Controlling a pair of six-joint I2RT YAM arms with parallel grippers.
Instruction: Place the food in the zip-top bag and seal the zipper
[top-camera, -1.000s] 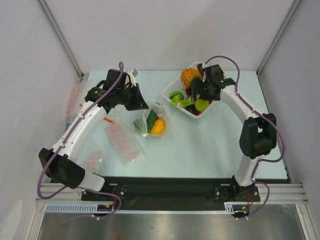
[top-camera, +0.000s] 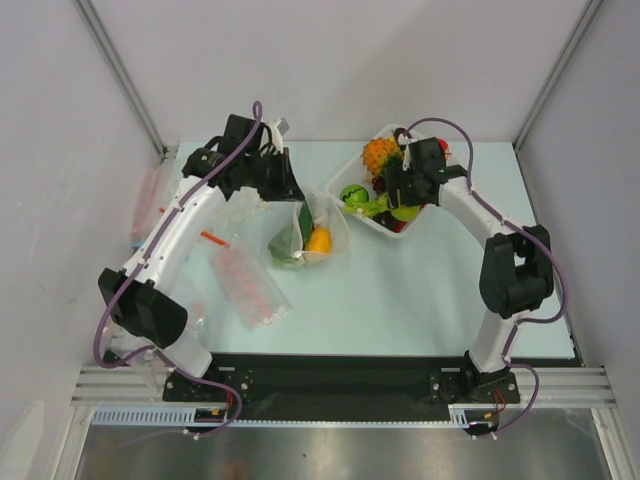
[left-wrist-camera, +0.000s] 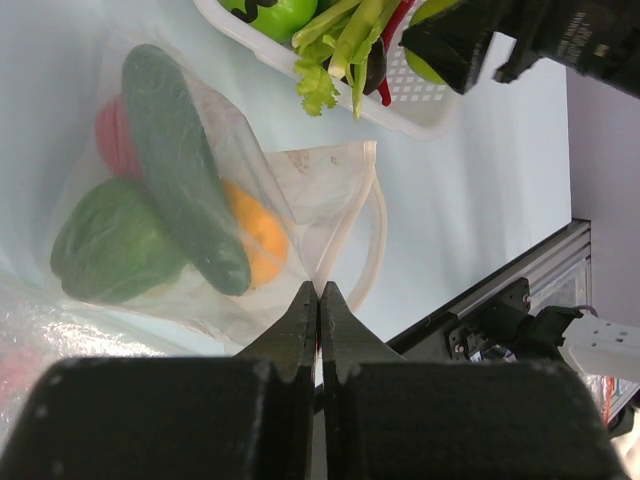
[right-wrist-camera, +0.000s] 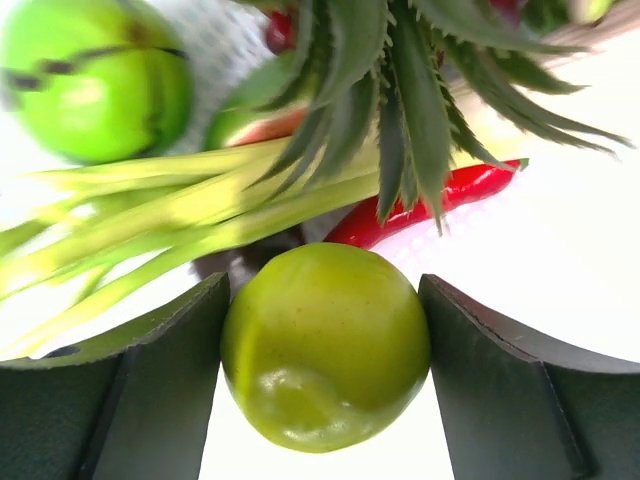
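Observation:
My right gripper is shut on a round yellow-green fruit (right-wrist-camera: 326, 365), with a pad against either side of it. In the top view that fruit (top-camera: 405, 212) is at the front right corner of the white basket (top-camera: 350, 172). My left gripper is shut on the rim of the clear zip top bag (left-wrist-camera: 328, 215), whose mouth gapes toward the right. Inside the bag are a cucumber (left-wrist-camera: 180, 170), a green pepper (left-wrist-camera: 115, 240), an orange item (left-wrist-camera: 262, 235) and a red one (left-wrist-camera: 115, 138).
Celery stalks (right-wrist-camera: 200, 205), a red chili (right-wrist-camera: 440, 200), a green ball with black stripes (right-wrist-camera: 100, 80) and a spiky-leaved pineapple (right-wrist-camera: 405, 80) crowd the basket. Flat plastic bags (top-camera: 248, 285) lie left of the open bag. The table's front middle is bare.
My right gripper's fingers have moved onto the fruit, which now sits between both pads. The left arm has shifted slightly right with the bag's rim still pinched.

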